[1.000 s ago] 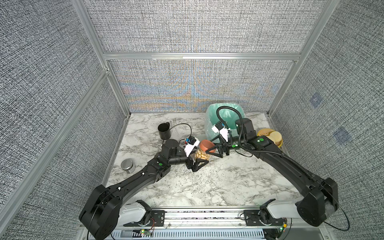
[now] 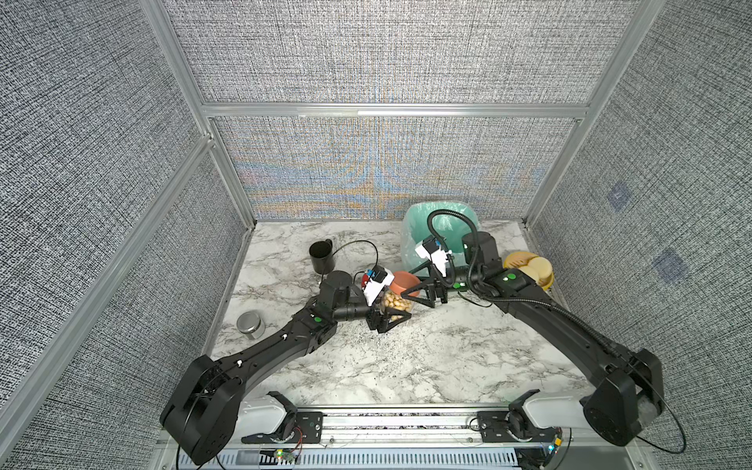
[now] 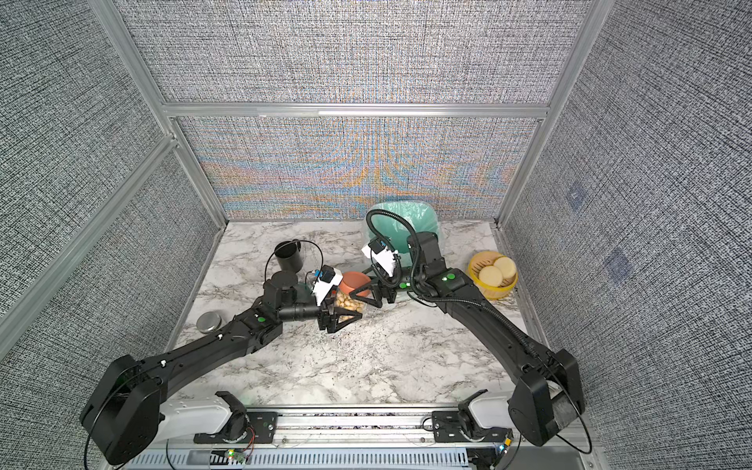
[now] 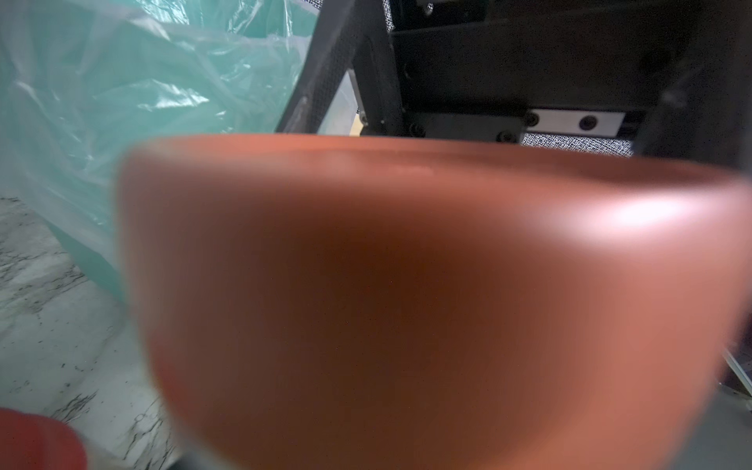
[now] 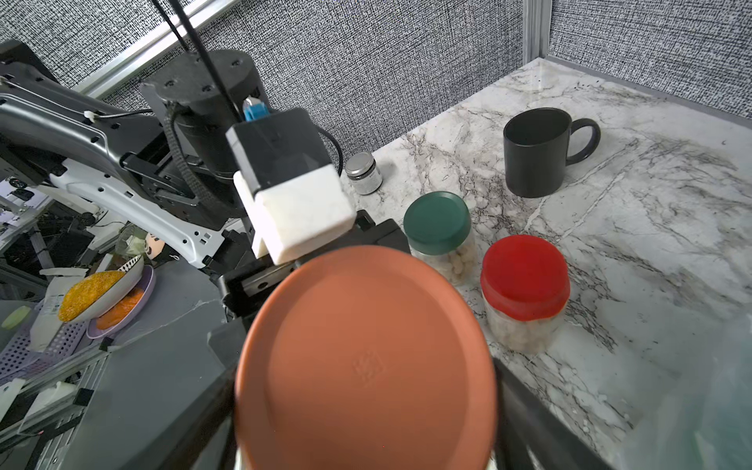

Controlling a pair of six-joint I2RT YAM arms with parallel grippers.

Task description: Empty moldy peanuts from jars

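Observation:
A jar of peanuts is held up above mid-table, with my left gripper around it. Just above, my right gripper is at an orange round lid, which fills much of both wrist views; its fingers are mostly behind it. In the right wrist view stand a red-lidded jar, a green-lidded jar and a small silver-lidded jar. A bin with a teal liner is behind the right gripper.
A black mug stands at back left, a yellow basket with pale round items at the right. The front of the table is clear apart from scattered specks.
My left arm has shifted slightly right and up in the top left view. The right gripper and orange lid have moved slightly up.

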